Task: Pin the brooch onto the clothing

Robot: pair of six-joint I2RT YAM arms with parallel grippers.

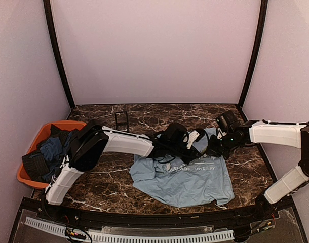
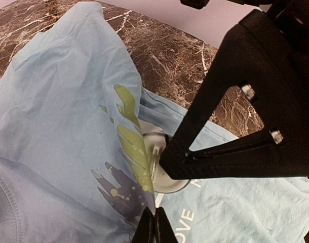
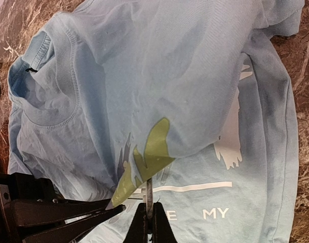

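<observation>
The light blue shirt lies on the marble table, a printed fold raised between my grippers. My left gripper is shut at that fold, which runs down to its fingertips. A round silvery piece, probably the brooch, shows behind the fold beside the right gripper's fingers. My right gripper is shut on a thin metal piece at the lower edge of the fold, likely part of the brooch. The two grippers nearly meet over the shirt's right half in the top view.
An orange basket with dark clothes stands at the left. A black frame-like object lies at the back. Marble table is otherwise bare at the back and right of the shirt.
</observation>
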